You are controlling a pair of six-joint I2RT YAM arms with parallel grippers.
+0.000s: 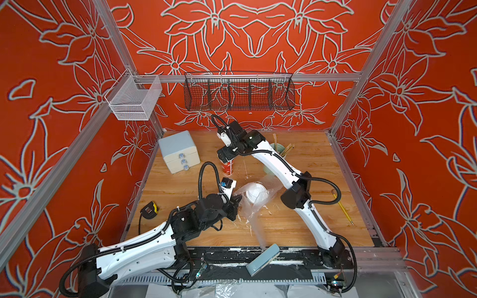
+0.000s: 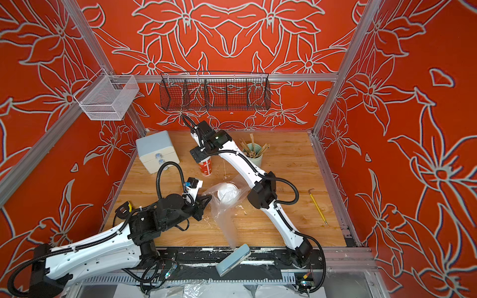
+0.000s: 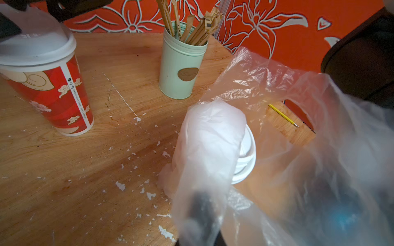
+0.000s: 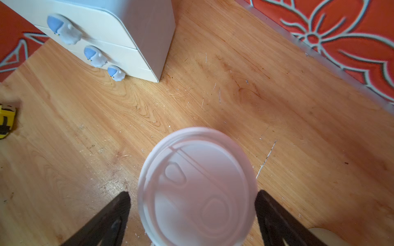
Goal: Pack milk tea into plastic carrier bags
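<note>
A red cup with a white lid [image 3: 34, 39] stands upright on the table. My right gripper is above it, fingers [image 4: 104, 225] spread on either side of the lid; a small gap shows at the left finger. The clear plastic bag [image 1: 254, 223] spreads over the table's middle, with a second white lid [image 1: 256, 192] showing within it. At the bag's left edge, my left gripper [image 1: 237, 201] is shut on its film, which veils the dark fingers [image 3: 203, 209] in the left wrist view. How much film is pinched is hidden.
A green pot of wooden sticks stands behind the bag. The white drawer box [image 1: 179, 151] is at the back left, a tape measure [image 1: 149, 210] at the left edge. A yellow pencil-like tool [image 1: 342, 206] lies right, where the table is mostly free.
</note>
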